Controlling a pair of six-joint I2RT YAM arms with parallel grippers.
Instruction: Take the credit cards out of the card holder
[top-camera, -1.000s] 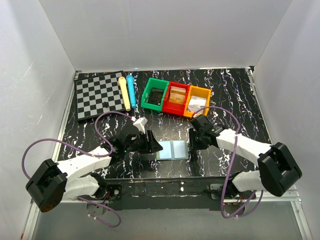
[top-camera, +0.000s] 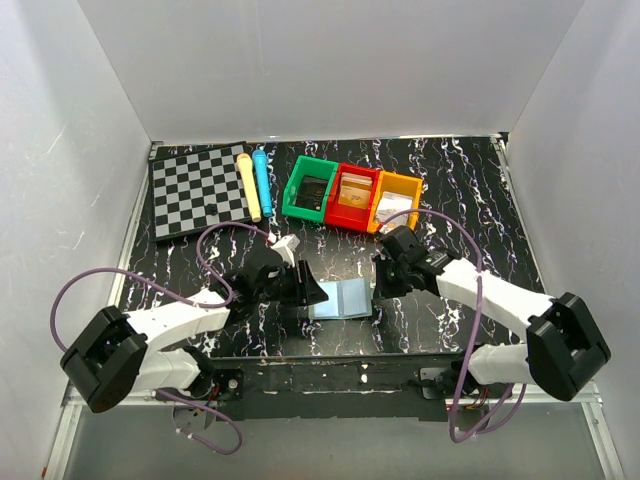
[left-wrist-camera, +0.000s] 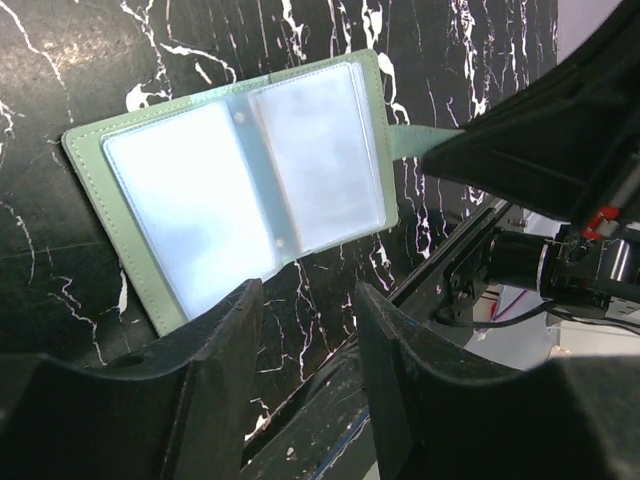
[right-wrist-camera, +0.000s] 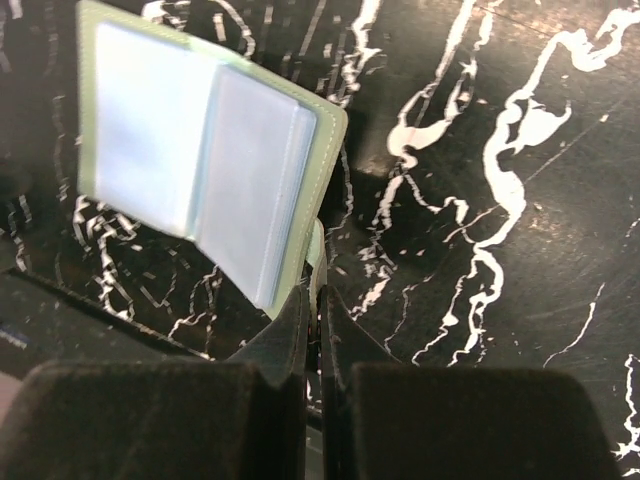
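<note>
The card holder is open with its right side raised slightly off the black table, pale green with clear sleeves holding white cards. My right gripper is shut on a thin green tab at the holder's right edge. My left gripper hovers over the holder's lower-left side, its fingers parted, with nothing seen between them.
Green, red and orange bins stand at the back. A checkered board with cream and blue rolls lies back left. The table's front edge is just below the holder.
The holder has shifted slightly left, along with my right gripper, which now looks shut on its edge. My left gripper has moved very little.
</note>
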